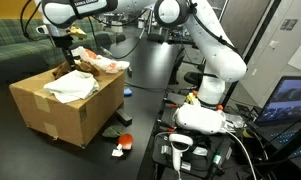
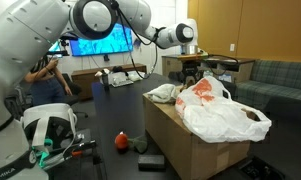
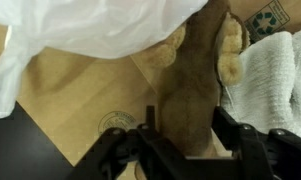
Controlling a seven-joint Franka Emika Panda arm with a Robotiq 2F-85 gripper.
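Observation:
A brown plush toy [image 3: 186,85] lies on top of the cardboard box [image 1: 48,112], between a white towel [image 3: 258,80] and a white plastic bag [image 3: 100,22]. Over the toy, my gripper points down with its fingertips apart. Its two dark fingers [image 3: 150,135] stand on either side of the toy's brown body, and I cannot tell whether they touch it. In exterior view 1 the gripper [image 1: 69,60] is low over the box top, close to the plush [image 1: 64,70]. In exterior view 2 the bag hides most of the toy.
The towel [image 1: 72,85] hangs over the box's near edge, while the bag [image 2: 225,110] covers its other side. A red object [image 1: 127,141] and a black block [image 2: 151,164] lie on the dark table beside the box. A laptop [image 1: 287,113] stands at the right.

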